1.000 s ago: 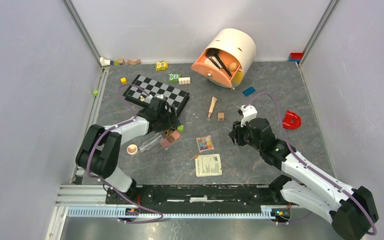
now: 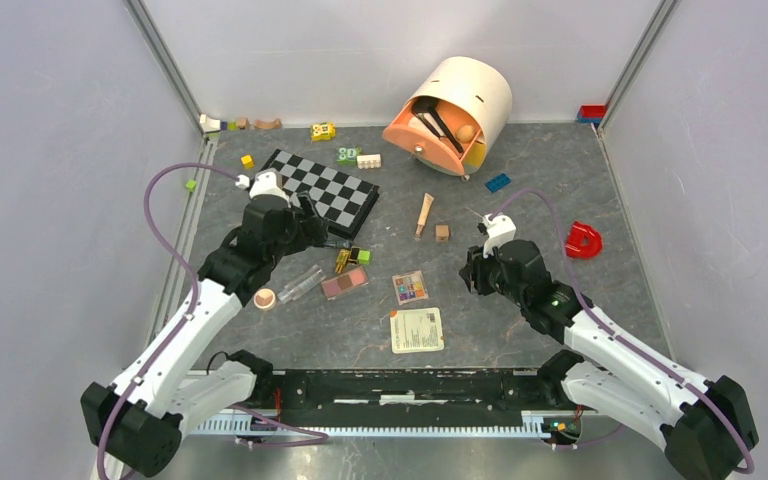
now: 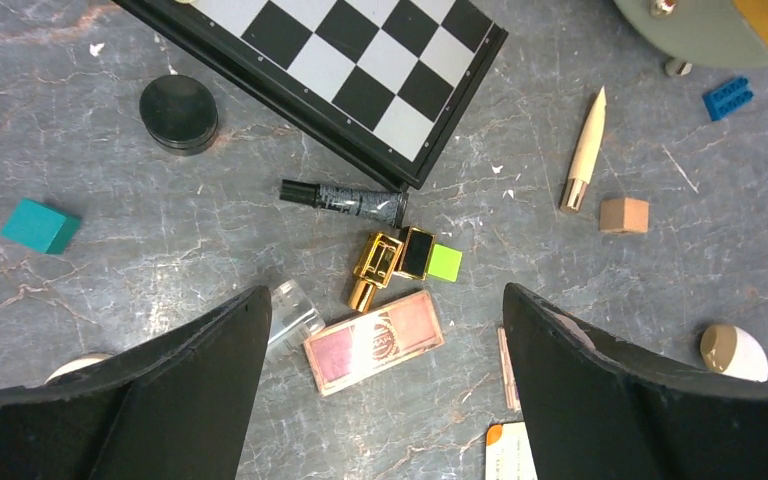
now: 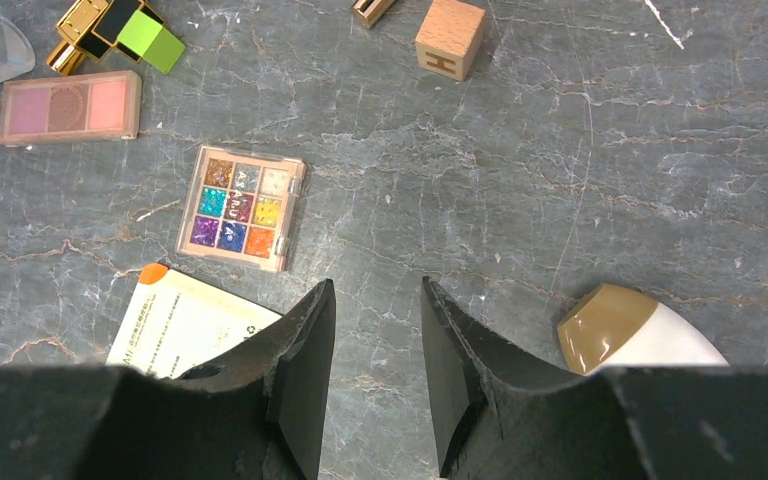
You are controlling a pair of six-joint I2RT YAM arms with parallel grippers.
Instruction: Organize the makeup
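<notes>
My left gripper is raised and open, with the pink palette and table showing between its fingers. Below it lie a pink three-pan palette [image 3: 375,342], a gold lipstick [image 3: 374,270], a black tube [image 3: 345,201] and a clear cylinder [image 3: 292,315]. Touching the lipstick is a gold-and-black piece [image 3: 416,252] with a green block [image 3: 444,263]. My right gripper hangs over bare table, part open and empty. To its left are a nine-colour glitter palette [image 4: 241,207] and a cream card-like pack [image 4: 188,325]. A cream tube [image 2: 424,215] lies farther back.
A tilted cream-and-orange bin [image 2: 473,105] at the back holds black-handled brushes. A checkered board [image 2: 325,190] lies left of centre. A wooden cube [image 2: 442,233], blue brick [image 2: 498,183] and red object [image 2: 583,240] are to the right. Open table surrounds the cube.
My left arm has drawn up and leftward, away from the palette and lipstick. The pink palette has turned slightly since a second ago. My right arm is almost still.
</notes>
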